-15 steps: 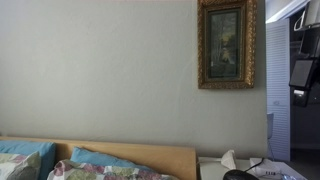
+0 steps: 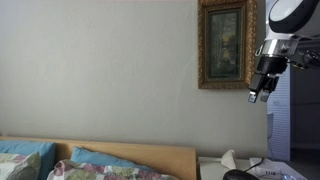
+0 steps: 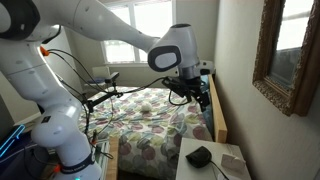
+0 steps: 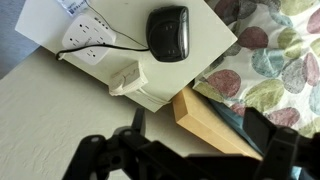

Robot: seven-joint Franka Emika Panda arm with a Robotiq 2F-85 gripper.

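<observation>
My gripper (image 2: 259,96) hangs in the air in front of the wall, high above the white nightstand (image 3: 232,174). In the wrist view its dark fingers (image 4: 138,121) stand wide apart at the lower edge, with nothing between them. Below lies a rounded black device (image 4: 168,34) with a cable on the nightstand. Beside it is a white power strip (image 4: 88,38) with outlets. A small white object (image 4: 128,78) sits at the nightstand's edge by the wall. The gripper touches none of these.
A wooden headboard (image 2: 160,157) and a bed with a leaf-patterned cover (image 4: 275,50) adjoin the nightstand. On the wall hangs a picture in an ornate gold frame (image 2: 226,43), close to the arm (image 3: 178,48). In exterior view 2 my arm and its cables reach across above the bed.
In exterior view 1 the arm has come in from the right edge and moved left, bringing the gripper in front of the wall near the picture. The nightstand things have not moved.
</observation>
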